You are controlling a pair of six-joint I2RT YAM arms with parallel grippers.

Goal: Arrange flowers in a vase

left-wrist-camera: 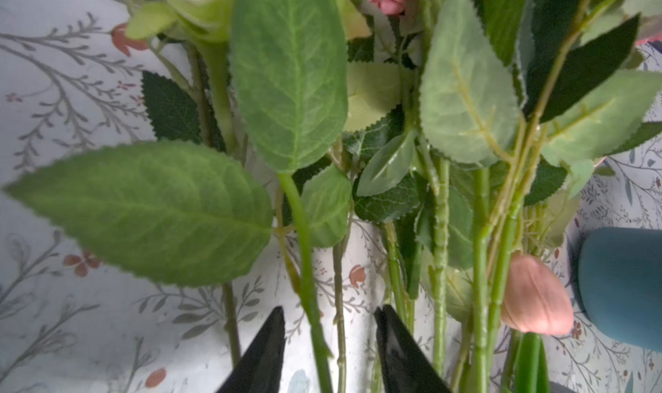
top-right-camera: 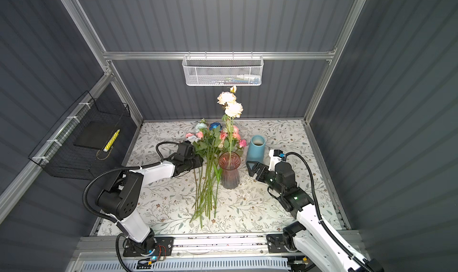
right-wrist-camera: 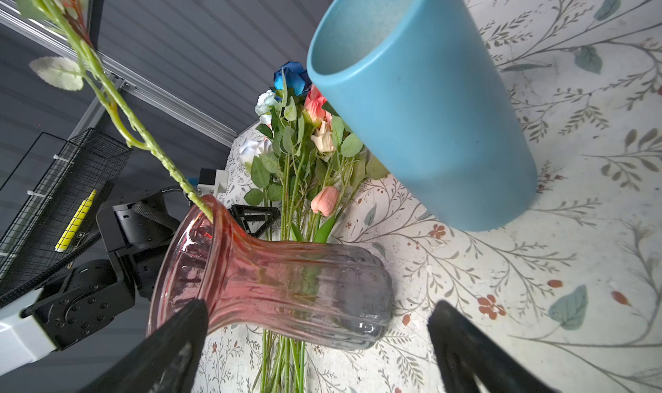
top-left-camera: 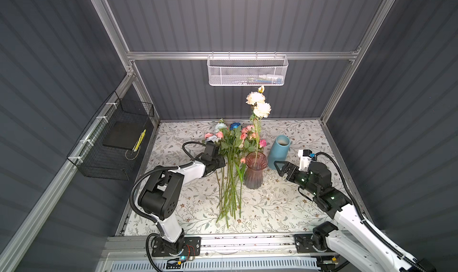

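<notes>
A pink ribbed glass vase [top-left-camera: 253,176] stands mid-table holding tall cream flowers [top-left-camera: 262,108]; a blue vase [top-left-camera: 279,152] stands to its right. A bundle of flowers [top-right-camera: 206,186] lies left of the glass vase, blooms toward the back. My left gripper is low at the bundle's left side, fingers apart around a green stem, not closed on it. My right gripper is open and empty, facing the glass vase from the right, near the blue vase.
A white mesh basket [top-left-camera: 247,70] hangs on the back wall, a black wire basket [top-left-camera: 109,162] on the left wall. The front right of the table is clear.
</notes>
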